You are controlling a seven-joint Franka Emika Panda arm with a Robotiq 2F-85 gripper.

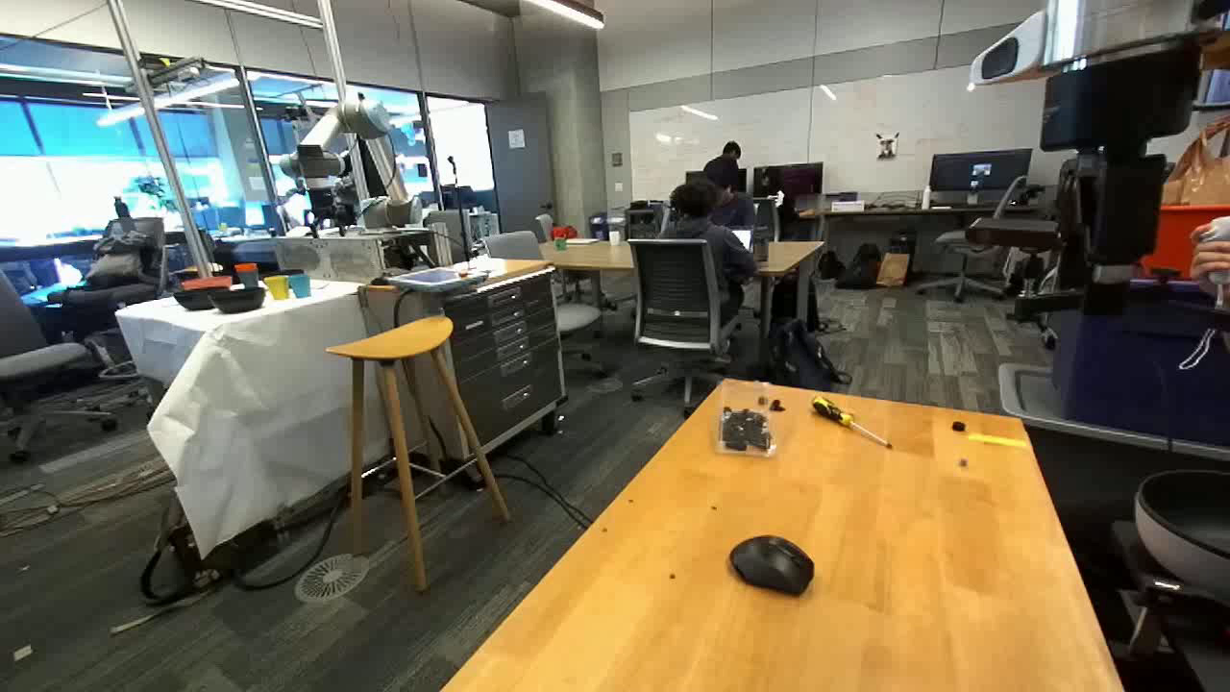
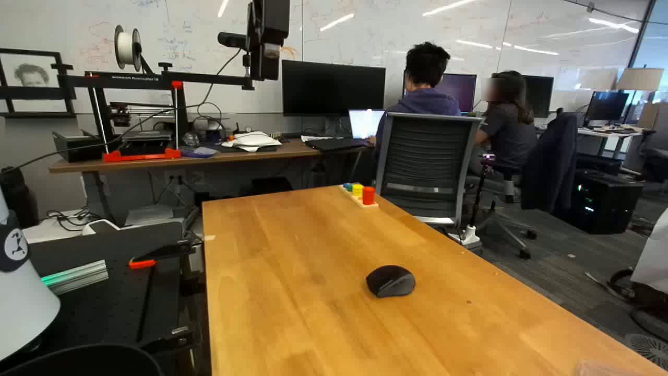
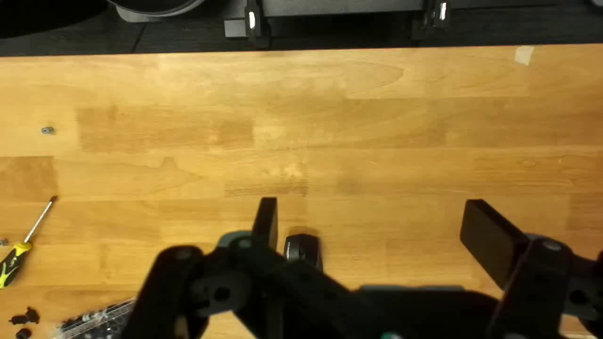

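A black computer mouse (image 1: pixel 773 565) lies on the bare wooden table (image 1: pixel 899 600); exterior view 2 shows the same mouse (image 2: pixel 391 281) near the table's middle. In the wrist view only one end of the mouse (image 3: pixel 303 248) shows, the rest being hidden behind my gripper. The gripper's fingers are spread wide with only tabletop and the end of the mouse visible between them, so it is open and empty. It hangs well above the table, and in exterior view 1 the dark gripper (image 1: pixel 1055 271) appears at the upper right.
A yellow-black screwdriver (image 1: pixel 850 421) and a clear box of dark small parts (image 1: pixel 745 429) lie towards one end of the table. Colored pegs on a wooden base (image 2: pixel 361 197) stand near the other end. Around the mouse the tabletop is mostly clear.
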